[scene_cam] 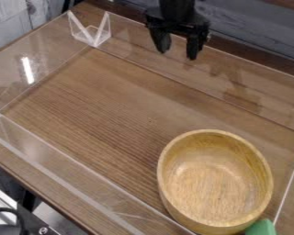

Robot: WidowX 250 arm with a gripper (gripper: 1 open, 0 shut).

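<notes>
My dark gripper (178, 39) hangs at the top middle of the camera view, over the back of the wooden tray floor, with its fingers apart and nothing seen between them. A pale yellow oval bowl (215, 176) sits at the front right of the floor.
A clear V-shaped piece (91, 29) stands at the back left. A green object (260, 227) is partly visible at the bottom right corner. The middle and left of the wooden floor (100, 119) are clear, bordered by clear and dark edges.
</notes>
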